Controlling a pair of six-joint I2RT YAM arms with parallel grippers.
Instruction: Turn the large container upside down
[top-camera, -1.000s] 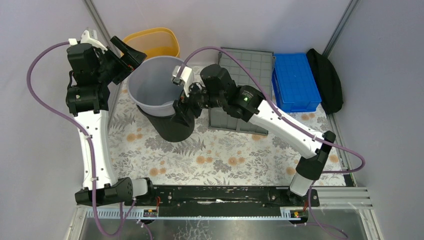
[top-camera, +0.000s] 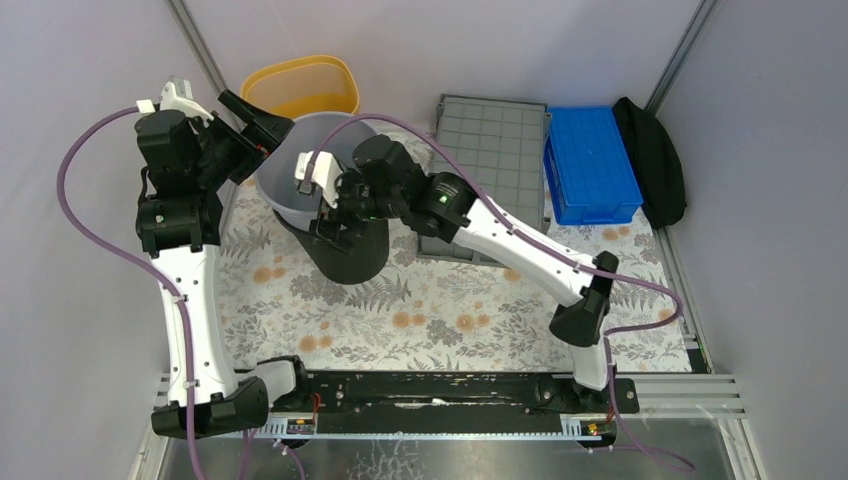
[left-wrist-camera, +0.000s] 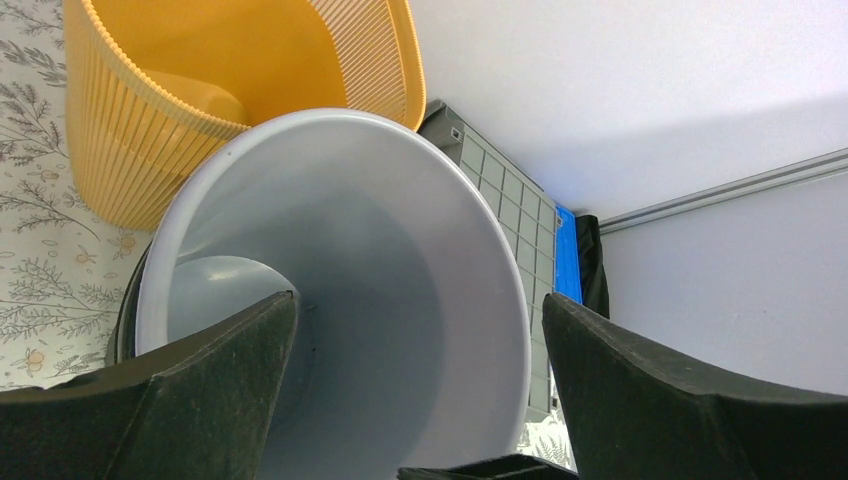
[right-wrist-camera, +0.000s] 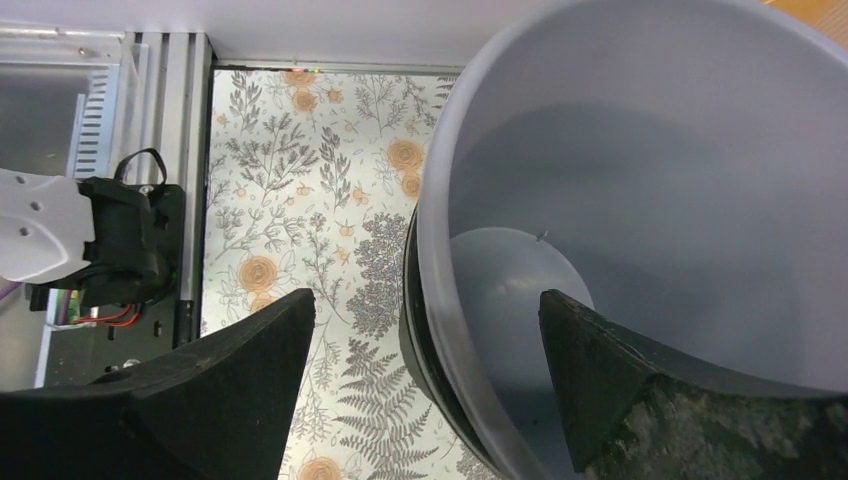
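Observation:
The large grey container (top-camera: 290, 165) stands mouth up, nested in a dark bin (top-camera: 350, 262) at the back left; its pale rim (left-wrist-camera: 160, 250) fills much of both wrist views. My left gripper (top-camera: 262, 112) is open over the container's back-left side, and nothing lies gripped between its fingers. At the front of the container, my right gripper has its fingers apart. One finger (right-wrist-camera: 250, 350) is outside the wall and the other appears over the mouth, with the rim between them and a visible gap. The right arm covers the container's right side from above.
A yellow basket (top-camera: 290, 80) stands right behind the container. To the right are a grey grid panel (top-camera: 490, 140), a blue crate (top-camera: 595, 165) and a black cloth bag (top-camera: 650, 160). Free room shows on the floral surface (top-camera: 440, 325) in front.
My right gripper has moved left along the container's front, its arm swinging left with it. The left gripper has shifted only slightly. The container has stayed in place.

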